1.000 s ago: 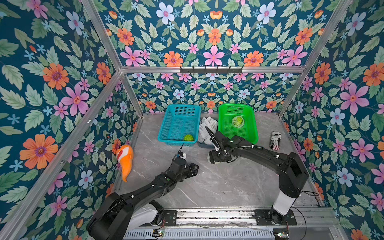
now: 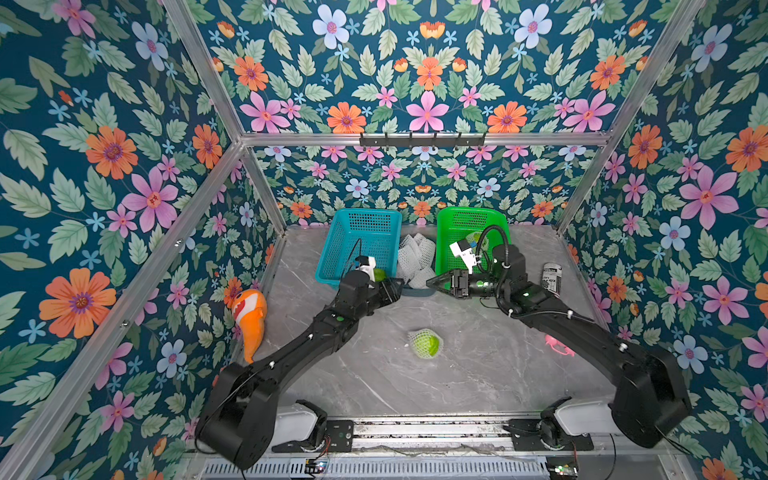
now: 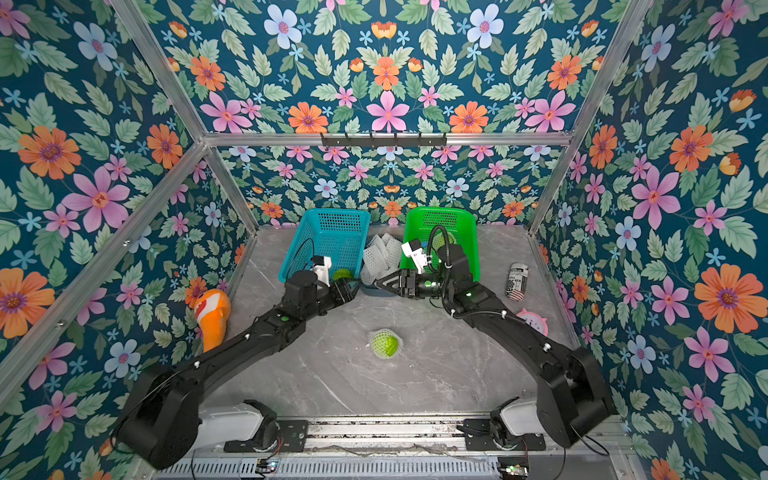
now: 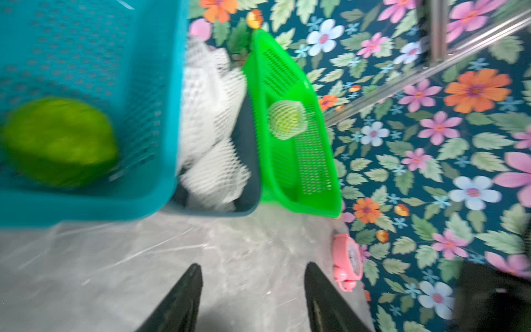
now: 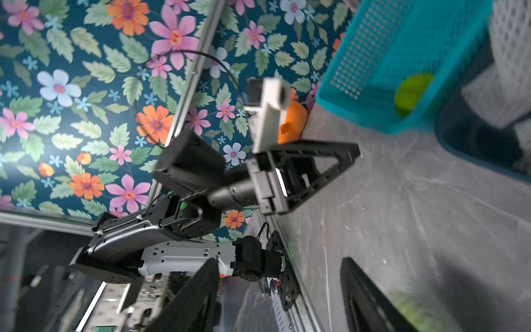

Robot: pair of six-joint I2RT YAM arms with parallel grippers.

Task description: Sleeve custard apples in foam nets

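Observation:
A netted custard apple (image 2: 425, 344) lies on the table in front of the baskets. A bare green custard apple (image 4: 60, 141) sits in the teal basket (image 4: 127, 202); another, netted (image 4: 286, 119), is in the green basket (image 4: 268, 166). White foam nets (image 4: 213, 99) are piled between the baskets in a dark container. My left gripper is open, empty, above the table at the teal basket's front. My right gripper is open with nothing between its fingers, in front of the green basket, near the nets.
An orange plush toy (image 2: 249, 320) lies at left. A can (image 3: 517, 280) and a pink clock (image 3: 534, 320) are at right. The front middle of the table is clear apart from the netted apple.
The netted apple now lies on the front table, where none lay a second ago. My left gripper has moved up toward the teal basket; the right arm has also moved.

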